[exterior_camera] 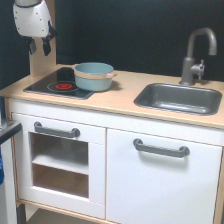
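At the top left of the camera view hangs my gripper [39, 47], at the end of a white arm. Its two small dark fingers point downward and stand apart; nothing shows between them. To its right and lower, a blue-grey pot [94, 78] with a tan rim and handles rests upright on the black stove top [55, 83]. The gripper is clear of the pot. What is inside the pot cannot be seen.
A metal sink [180, 98] with a tall grey faucet [193, 62] occupies the right of the wooden counter [123, 92]. Below are a windowed oven door [60, 165] with a grey handle and a white cabinet door [155, 180]. Bare counter separates pot and sink.
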